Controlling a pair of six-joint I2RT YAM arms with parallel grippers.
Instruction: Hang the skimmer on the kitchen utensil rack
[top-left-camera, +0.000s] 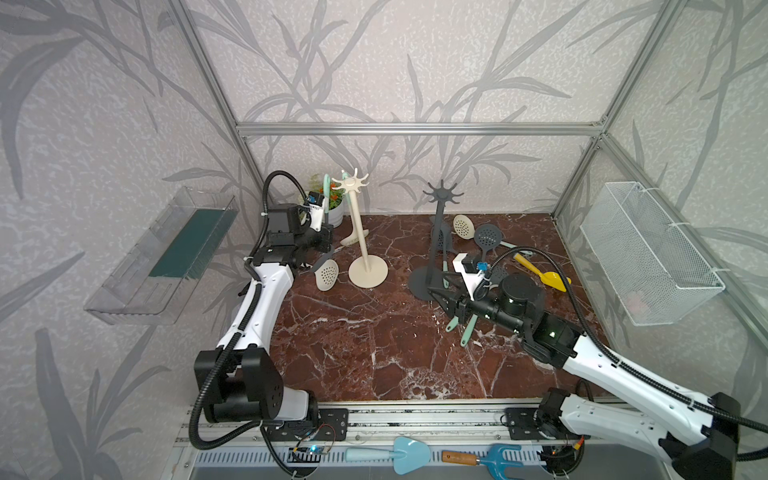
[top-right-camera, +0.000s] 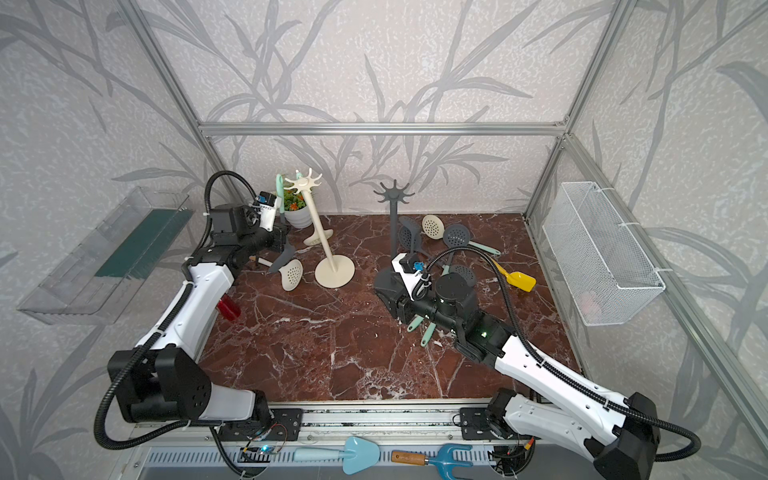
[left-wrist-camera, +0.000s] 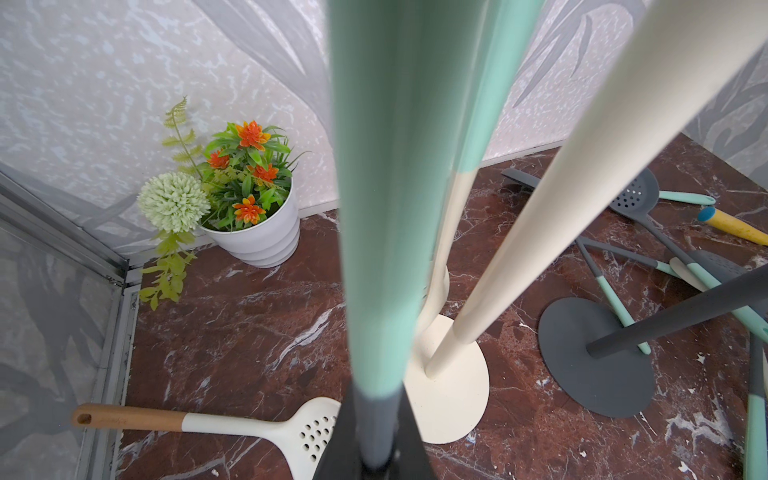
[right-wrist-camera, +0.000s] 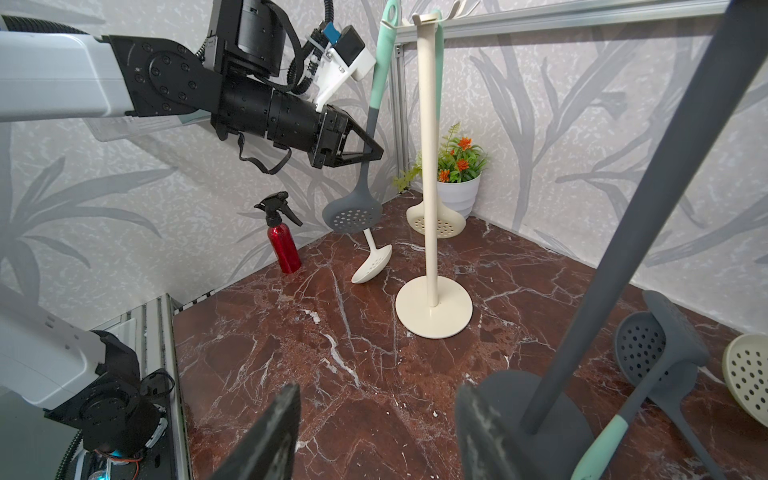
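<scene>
Near the cream rack (top-left-camera: 357, 216), my left gripper is shut on the dark grey shaft of the skimmer (right-wrist-camera: 353, 212). That skimmer hangs handle up, its perforated grey head clear of the table. Its mint handle (left-wrist-camera: 392, 240) fills the middle of the left wrist view. In the right wrist view the handle's top stands close beside the rack's left hooks; whether they touch I cannot tell. A cream skimmer (right-wrist-camera: 436, 220) with a mint handle hangs at the rack's back. My right gripper is open and empty, beside the dark grey rack (top-left-camera: 438, 232).
On the table by the left arm lies a white skimmer (left-wrist-camera: 308, 432) with a wooden handle. A flowerpot (left-wrist-camera: 260, 236) stands behind, a red spray bottle (right-wrist-camera: 282, 240) at the left. Several utensils, including a yellow one (top-left-camera: 552, 279), lie right. The front middle is clear.
</scene>
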